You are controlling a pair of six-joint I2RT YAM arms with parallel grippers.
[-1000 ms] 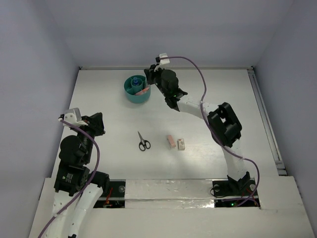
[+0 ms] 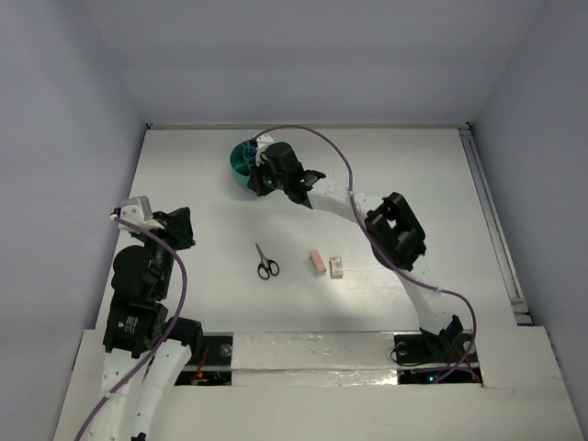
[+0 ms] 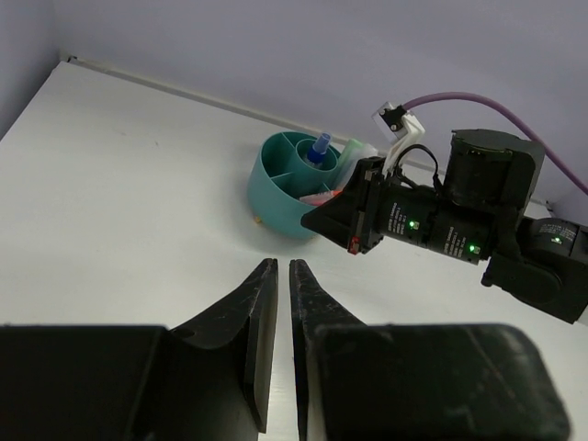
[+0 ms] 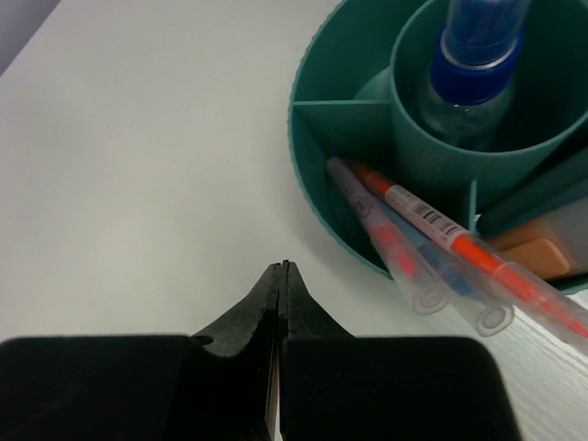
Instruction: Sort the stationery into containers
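Observation:
The teal divided container (image 3: 276,207) holds a blue-capped bottle (image 4: 473,69) in its round cup and several pens (image 4: 432,220) in a side compartment. My right gripper is shut, nothing visible between its fingertips, at the container's front edge. My left gripper is shut with nothing between its fingers, at the table's left. In the top view, black scissors (image 2: 266,266), a pink block (image 2: 318,263) and a small pale block (image 2: 336,267) lie on the front middle of the table.
Grey walls surround the white table (image 2: 193,276). The right arm stretches diagonally from the front right to the container; the table's right side and middle left are clear.
My right gripper has moved left and down from behind the container's right side to over its front, covering much of it in the top view. The left arm has barely moved.

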